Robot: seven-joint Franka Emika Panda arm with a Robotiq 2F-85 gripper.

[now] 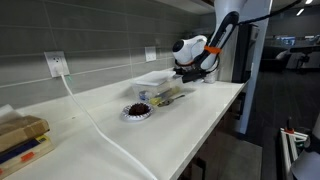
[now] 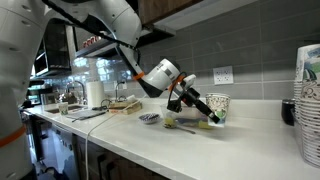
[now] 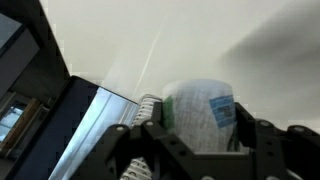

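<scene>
A small object with green and light blue on it (image 3: 200, 112) is held in my gripper, between the black fingers in the wrist view. Its full shape is hard to make out. From exterior view 2, the gripper (image 2: 207, 110) hangs above the white counter (image 2: 215, 152), near the clear container, with a bit of green showing by its fingertips. Exterior view 1 has the gripper (image 1: 190, 75) raised at the far end of the counter; what it holds is too small to tell there.
A clear container with a white lid (image 1: 154, 82) stands by the wall, with yellow items and a utensil (image 1: 173, 99) in front. Nearer lies a bowl of dark contents (image 1: 137, 111). Stacked cups (image 2: 309, 115) stand at the right. The near counter is mostly clear.
</scene>
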